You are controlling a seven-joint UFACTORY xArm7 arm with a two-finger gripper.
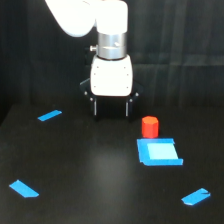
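Note:
A small red block stands upright on the dark table, just behind the blue-bordered square with a pale centre. Whether its base touches the border is hard to tell. My gripper hangs to the left of the block and farther back, beneath its white hand. Its thin dark fingers are spread well apart, so it is open, and nothing shows between them.
Blue tape strips mark the table at the back left, front left and front right. Bare table fills the middle and left. Behind the arm hangs a dark curtain.

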